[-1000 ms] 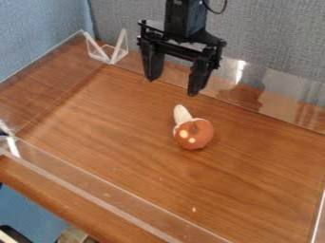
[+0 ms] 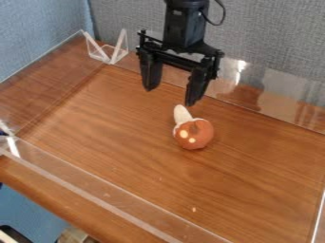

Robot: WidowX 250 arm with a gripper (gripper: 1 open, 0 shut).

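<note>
My black gripper (image 2: pixel 173 82) hangs from the arm at the top middle of the camera view, above the wooden surface (image 2: pixel 114 152). Its two fingers stand wide apart with nothing between them. Below and slightly right of it lies an orange-red round toy (image 2: pixel 196 137) with pale spots and a white elongated part pointing up and left, apart from the gripper.
Clear low walls edge the wooden surface, with a white wire-like frame (image 2: pixel 105 49) at the back left corner. Grey textured panels stand behind. The surface around the toy is clear.
The gripper has moved slightly down and a little to the left since a second ago. The toy has not moved.
</note>
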